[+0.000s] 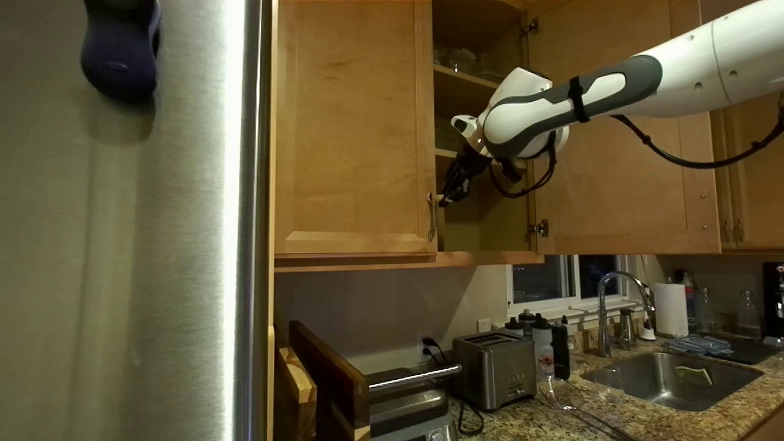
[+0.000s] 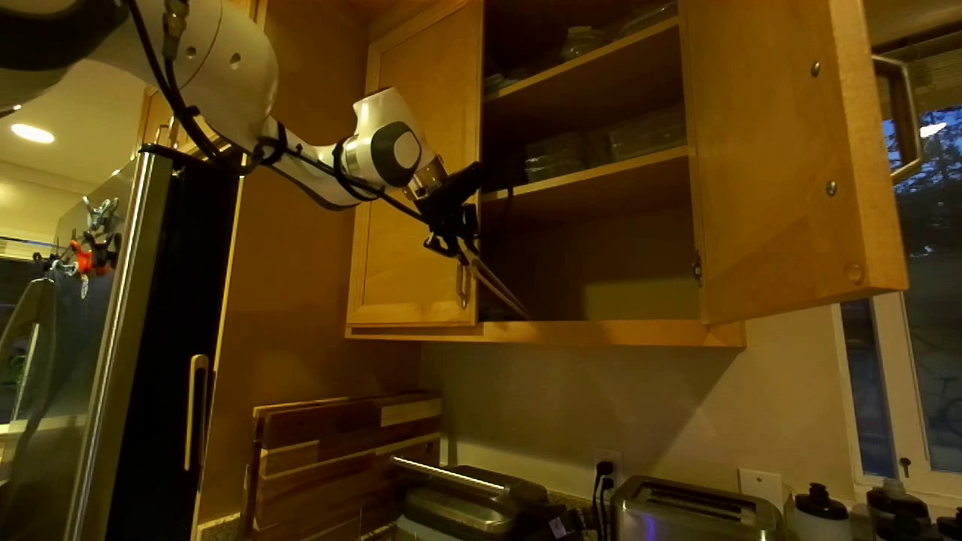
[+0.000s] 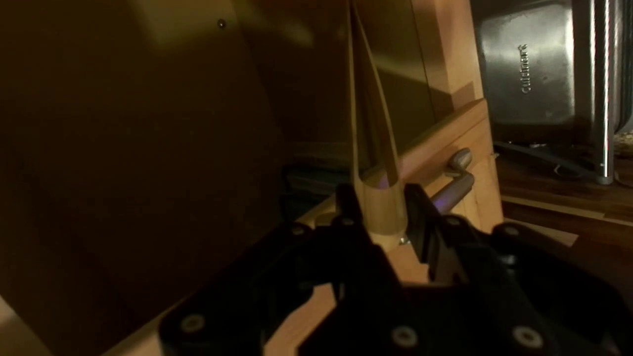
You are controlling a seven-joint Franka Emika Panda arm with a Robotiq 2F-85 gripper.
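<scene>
My gripper is shut on the closed end of a pair of light wooden tongs (image 3: 384, 208). In the wrist view the two thin arms of the tongs reach away from me into the cabinet. In exterior view 2 the tongs (image 2: 497, 287) slant down and right from the gripper (image 2: 464, 248), through the cabinet's open side toward its bottom. Close beside the gripper is the handle (image 2: 464, 287) of the shut left cabinet door (image 2: 415, 180). In exterior view 1 the gripper (image 1: 449, 198) is at that door's edge, and most of the tongs is hidden.
The right cabinet door (image 1: 617, 147) stands open. Glassware (image 2: 555, 158) fills part of the upper shelves; the lowest compartment (image 2: 586, 261) looks mostly bare. Below are a toaster (image 1: 496, 367), a metal appliance (image 3: 528, 65), cutting boards (image 2: 343, 460) and a sink (image 1: 683, 378).
</scene>
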